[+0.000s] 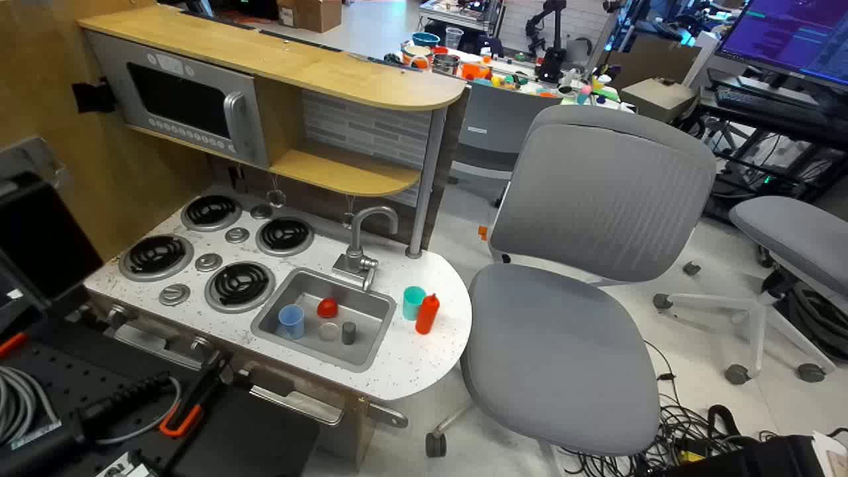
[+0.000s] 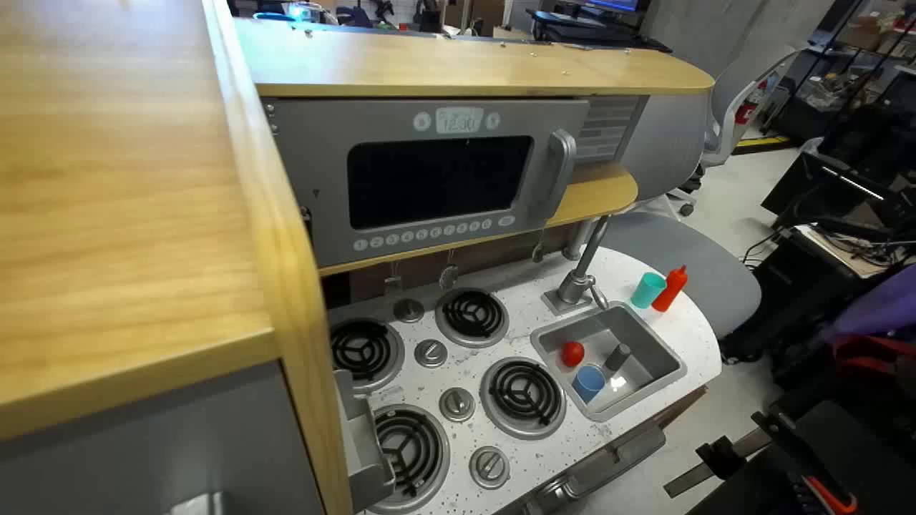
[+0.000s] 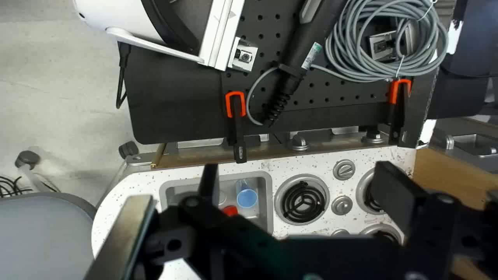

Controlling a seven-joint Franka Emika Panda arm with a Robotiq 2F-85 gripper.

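Note:
In the wrist view my gripper stands wide open, its black fingers far apart and nothing held between them. Beneath it lies the toy kitchen counter, some distance below. The grey sink [image 1: 381, 334] holds a blue cup [image 1: 291, 321], a red round object [image 1: 326, 307], a small dark grey cylinder [image 1: 349, 332] and a pale round piece that may be the drain. On the counter right of the sink, a teal cup [image 1: 413, 302] and a red squeeze bottle [image 1: 426, 314] stand close together. Both are hidden in the wrist view.
Several black-coiled burners [image 2: 522, 390] and grey knobs cover the counter's other side. A faucet [image 1: 362, 242] rises behind the sink. Above hang a microwave [image 2: 429, 180] and an open shelf [image 1: 350, 169]. A grey chair [image 1: 556, 358] stands against the rounded counter end.

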